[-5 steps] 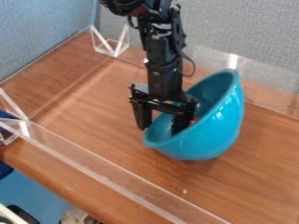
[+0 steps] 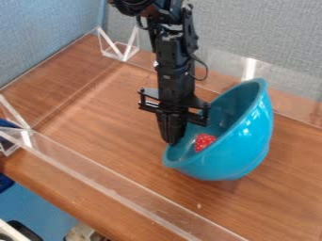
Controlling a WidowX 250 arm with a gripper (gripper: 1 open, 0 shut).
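A blue tilted bowl (image 2: 239,141) rests on the wooden table, with a red patterned object (image 2: 204,141) inside it. My black gripper (image 2: 172,135) hangs at the bowl's left rim, its fingertips low and shut, with nothing visible between them.
The wooden table (image 2: 101,113) has free room to the left of the bowl and in front of it. Clear plastic walls (image 2: 113,188) run along the near edge and the back, with white frames at the corners. A grey padded wall stands behind.
The bowl has shifted to the right and tilted somewhat differently, and the red object now shows inside it. My gripper has moved slightly, its fingers now closer together at the rim.
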